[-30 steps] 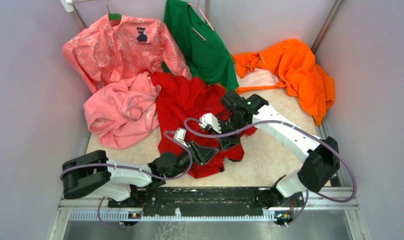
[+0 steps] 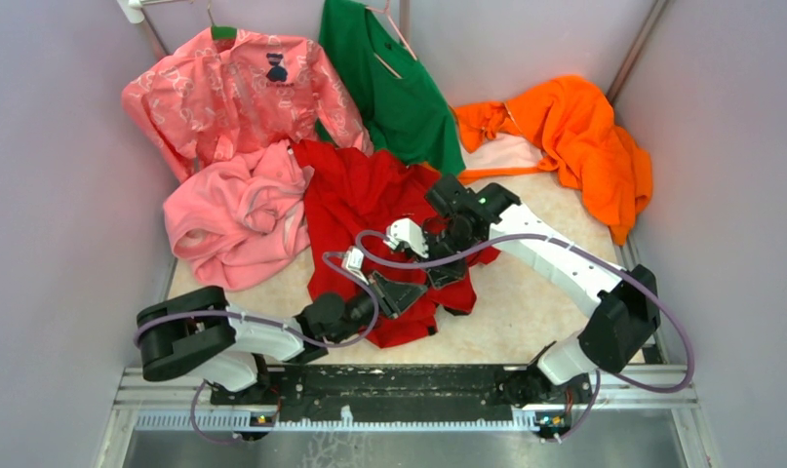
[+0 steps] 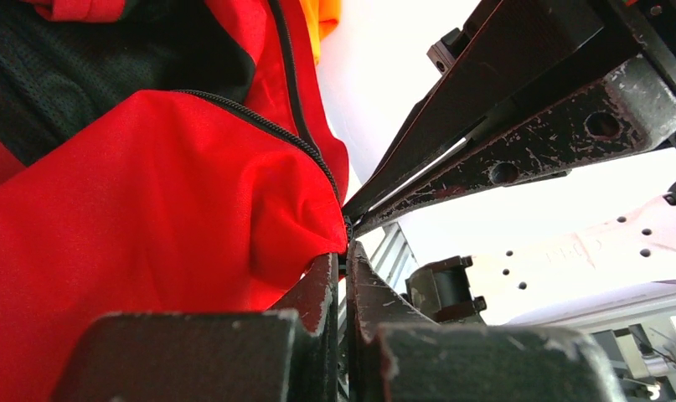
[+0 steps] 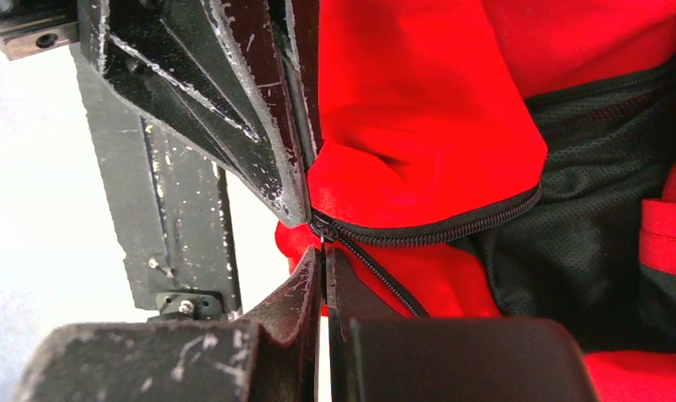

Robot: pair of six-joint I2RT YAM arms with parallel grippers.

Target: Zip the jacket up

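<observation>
The red jacket lies in the middle with its black mesh lining showing. Two black zipper tapes converge at a small slider. My left gripper is shut at the converging zipper ends, low on the jacket. My right gripper is shut just at the slider, its tips apparently on the small pull. The two grippers almost touch, nose to nose. What exactly each holds is largely hidden by the fingertips.
A pink fleece lies left of the jacket, an orange garment at the right. A pink patterned jacket and green top are at the back. Bare table shows at front right.
My left arm has shifted slightly to the right over the last second. The right arm and the jacket look almost unchanged.
</observation>
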